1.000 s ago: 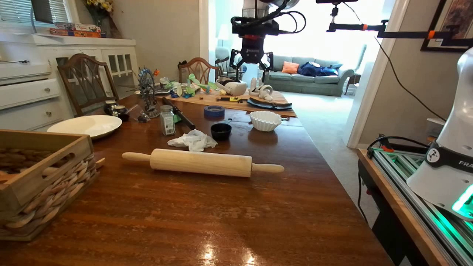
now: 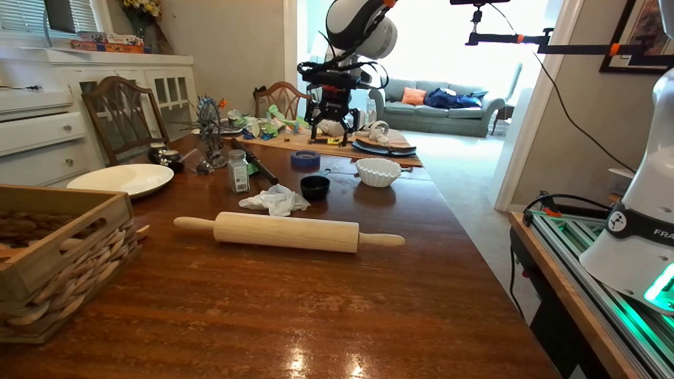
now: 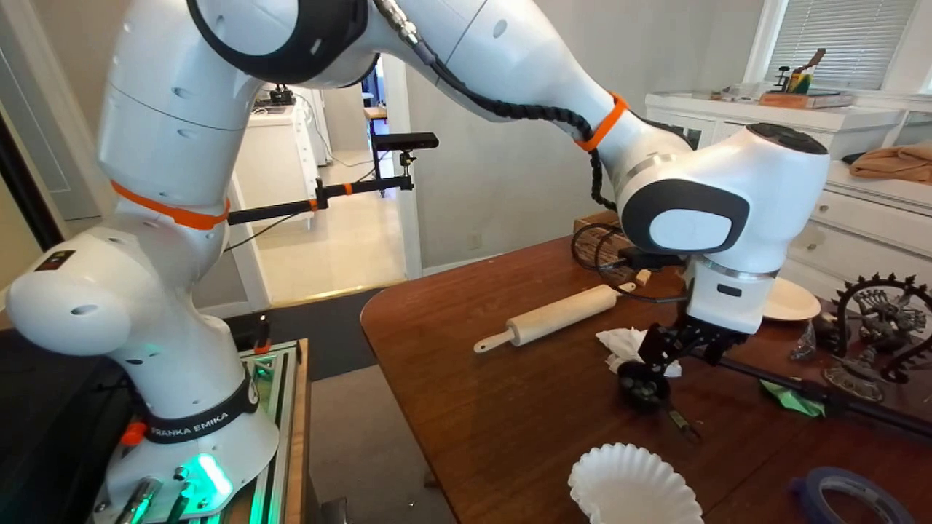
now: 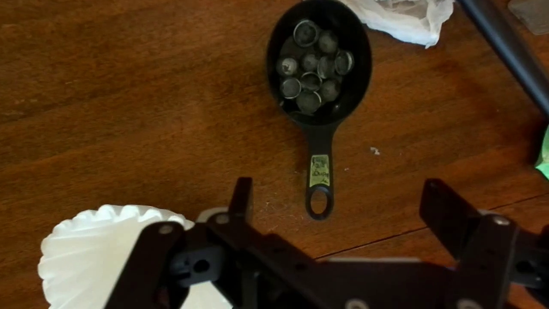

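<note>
A black measuring cup (image 4: 320, 121) rests on the table, filled with several small round dark pieces (image 4: 311, 82). Its handle (image 4: 320, 172), with a yellow-green label and a ring end, points toward my gripper in the wrist view. The fingers stand wide apart, with nothing between them. From the first exterior view, the gripper (image 2: 329, 140) hangs above the table, beyond the same cup (image 2: 314, 187). At the lower left of the wrist view lies a white fluted bowl (image 4: 103, 247), partly hidden by the gripper.
A crumpled white tissue (image 2: 278, 200) lies beside the cup, with a rolling pin (image 2: 287, 231) nearer the camera. Around them are a glass jar (image 2: 238, 171), a black rod (image 2: 260, 165), blue tape (image 2: 305, 158) and a plate (image 2: 123, 180). The front of the table is clear except for a wicker basket at the left.
My gripper has come down and shifted left in the first exterior view, its fingers staying apart. The cup, bowl and rolling pin have not moved.
</note>
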